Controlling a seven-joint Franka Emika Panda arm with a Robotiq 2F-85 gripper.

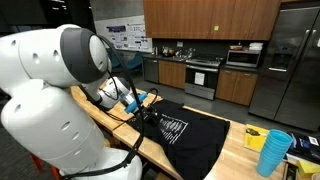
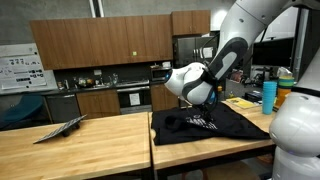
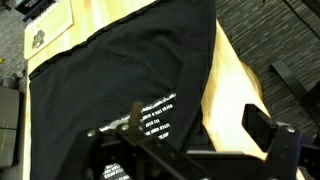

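Note:
A black cloth with white print, apparently a shirt (image 1: pixel 195 143), is spread over the wooden table. In the wrist view the cloth (image 3: pixel 105 75) covers much of the tabletop, its printed lines partly hidden behind the gripper. A raised, rumpled portion of the cloth (image 2: pixel 172 122) shows in the second exterior view. My gripper stands open above the cloth's edge near bare wood, with nothing visible between its wide-apart fingers. In the first exterior view, the gripper end is at the cloth's left side, dark against dark and hard to make out.
A blue cup stack (image 1: pixel 272 153) stands at the table's right, near a yellow item (image 1: pixel 256 136). Bare wood (image 2: pixel 75 150) lies left of the cloth in the second exterior view. A dark flat object (image 2: pixel 63 129) sits on that side.

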